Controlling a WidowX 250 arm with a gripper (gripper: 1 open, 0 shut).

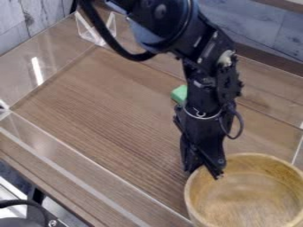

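Note:
The black robot arm hangs from the top of the camera view, its gripper (198,157) pointing down at the left rim of a large tan bowl (243,199) in the lower right. I cannot tell whether its fingers are open or shut, or whether they hold the rim. A green object (180,93) lies behind the arm, mostly hidden by it.
The wooden work surface (95,120) is clear to the left. Walls (254,35) stand at the back, and a clear plastic item (95,27) sits at the back left. A dark cable lies at the lower left edge.

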